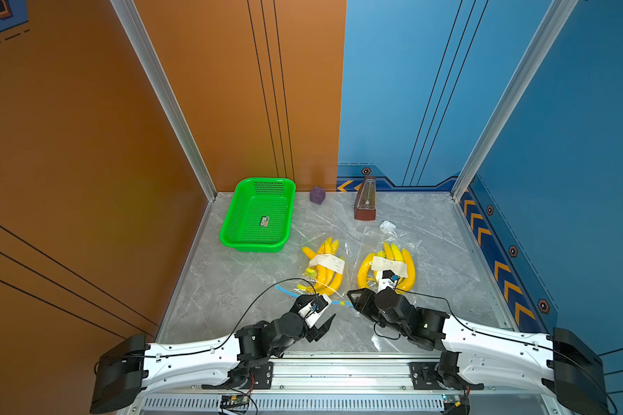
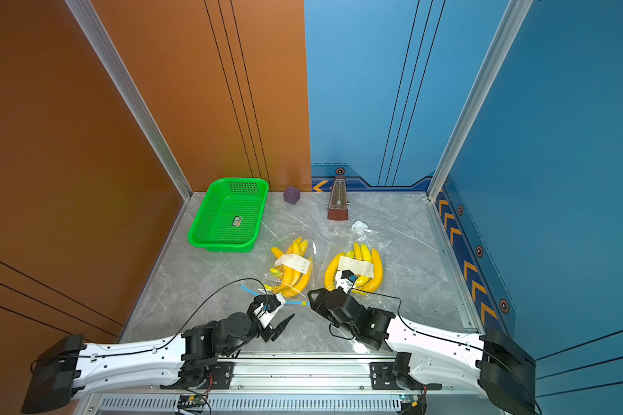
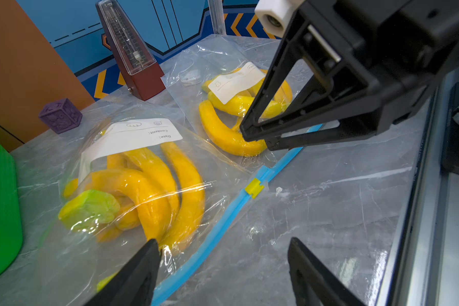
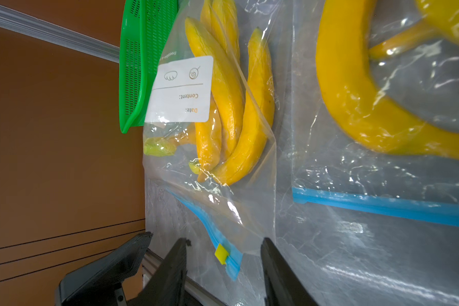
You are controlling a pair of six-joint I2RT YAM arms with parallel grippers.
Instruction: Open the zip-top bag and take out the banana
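Two clear zip bags of yellow bananas lie on the grey table: the left bag (image 1: 323,266) and the right bag (image 1: 386,266), each with a white label. The left bag's blue zip (image 3: 224,219) has a yellow slider (image 3: 254,188). My left gripper is open just in front of that bag, its fingertips near the zip's edge. My right gripper is open above the same slider, which shows between its fingers in the right wrist view. Neither holds anything.
A green basket (image 1: 232,228) stands at the back left, with a purple cube (image 1: 317,195) and a brown metronome (image 1: 364,207) along the back. The front edge rail (image 1: 311,356) runs close below both grippers. The table's right side is fairly clear.
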